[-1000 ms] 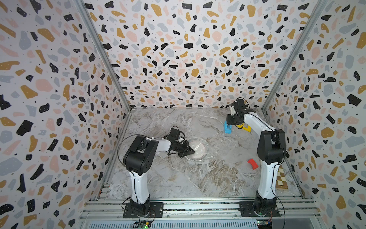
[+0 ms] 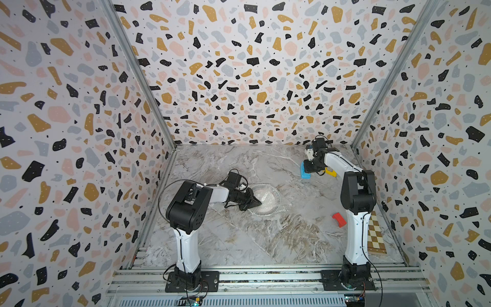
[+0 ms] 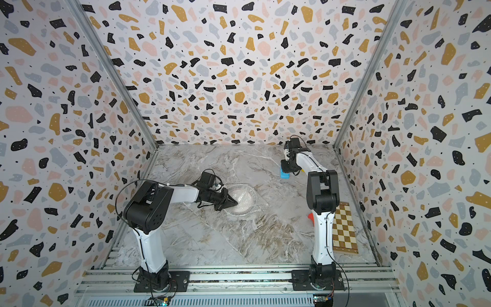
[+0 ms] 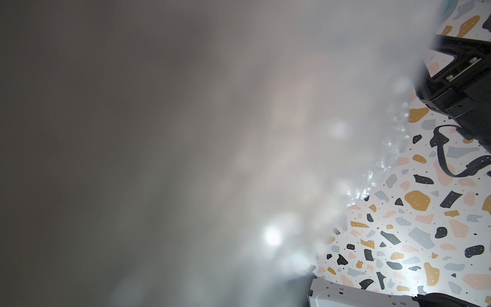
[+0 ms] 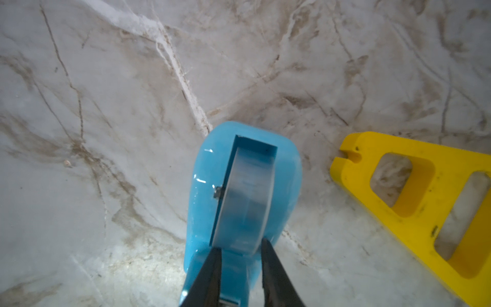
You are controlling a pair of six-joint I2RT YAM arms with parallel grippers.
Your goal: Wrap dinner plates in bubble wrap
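Observation:
A plate (image 2: 267, 199) with clear bubble wrap (image 3: 255, 208) around it lies at the centre-left of the marble table. My left gripper (image 2: 250, 203) is down on its left part, shut; its wrist view is mostly blurred by plastic, so nothing between the fingers shows. My right gripper is over a blue tape dispenser (image 5: 204, 174) with a clear roll (image 5: 244, 197), at the back right; its two fingertips stand part open on either side of the dispenser's lower part, and whether they touch it is unclear.
A yellow plastic piece (image 5: 409, 204) lies right of the dispenser. A red object (image 2: 338, 219) and a checkered board (image 3: 343, 227) lie at the front right. The back middle and left are clear.
My right gripper has moved down onto the blue dispenser, with its arm shifting slightly left. The left arm and the plate have not visibly changed.

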